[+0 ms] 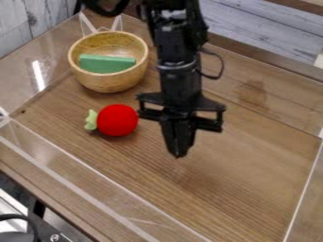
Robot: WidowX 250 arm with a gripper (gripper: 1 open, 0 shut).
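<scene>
The black arm hangs over the middle of the table, and its gripper (179, 142) is shut, low over the wood. A red round object with a pale green top, like a tomato or strawberry (119, 120), lies to the left of the gripper, apart from it. Behind that, at the upper left, a wicker-coloured bowl (132, 51) holds a green block (106, 63).
The wooden table (228, 189) is clear in front of and to the right of the gripper. Pale raised edges or walls run along the back and left.
</scene>
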